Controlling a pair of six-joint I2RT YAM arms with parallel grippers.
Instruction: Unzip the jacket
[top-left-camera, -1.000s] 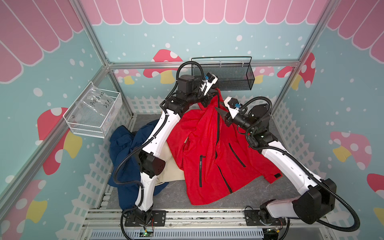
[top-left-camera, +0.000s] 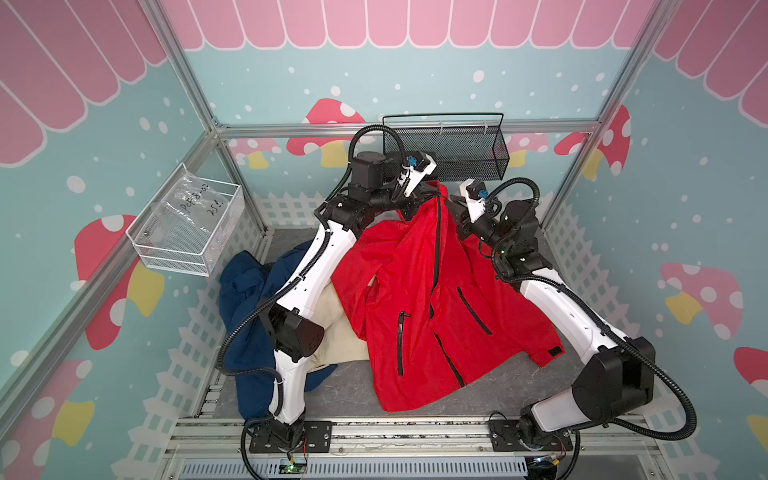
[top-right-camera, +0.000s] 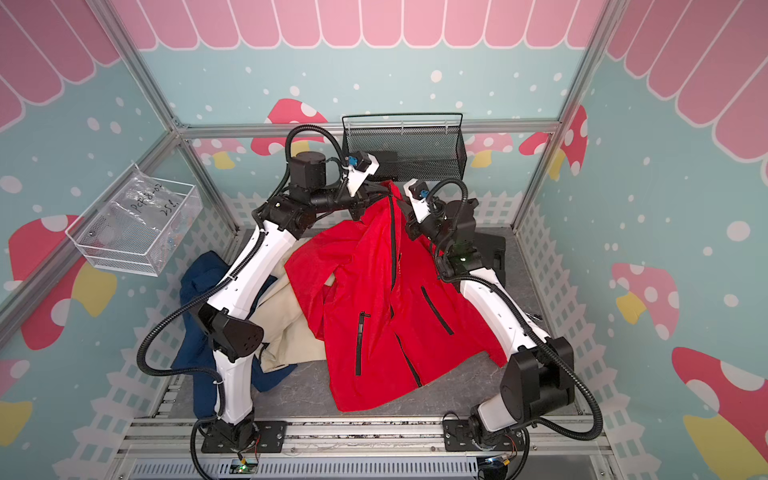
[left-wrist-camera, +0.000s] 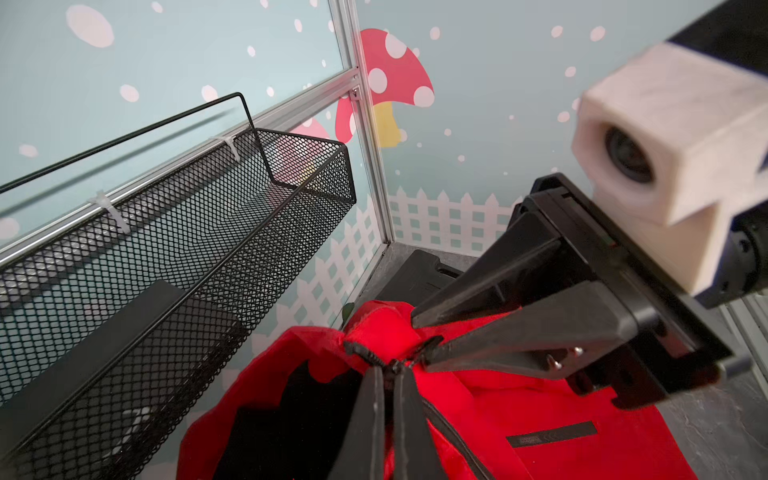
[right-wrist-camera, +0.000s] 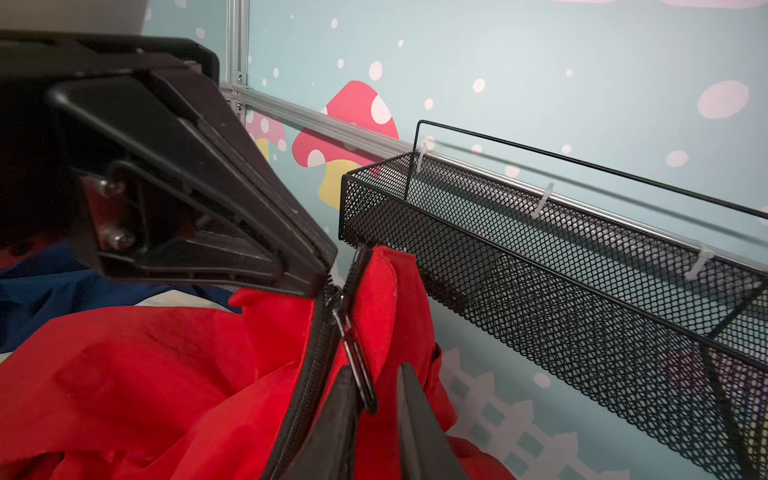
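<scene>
The red jacket (top-left-camera: 416, 296) lies spread out, its collar end lifted at the back, with a black zip (right-wrist-camera: 300, 400) running down from there. My left gripper is shut at the top of the zip, on the collar edge; only a little dark material shows at its tips. The metal zip pull (right-wrist-camera: 354, 360) hangs from the slider just below those tips. My right gripper is part open around the pull's lower end, which lies close to its left finger (right-wrist-camera: 340, 420); whether they touch, I cannot tell.
A black mesh basket (left-wrist-camera: 304, 216) hangs on the back wall just behind the collar. Blue cloth (top-left-camera: 248, 320) and beige cloth (top-left-camera: 340, 328) lie at the left. A white wire basket (top-left-camera: 188, 224) is mounted on the left wall. The two grippers are very close together.
My right gripper has moved towards the back and slightly right, close beside the collar. The left gripper stays at the collar with only slight movement.
</scene>
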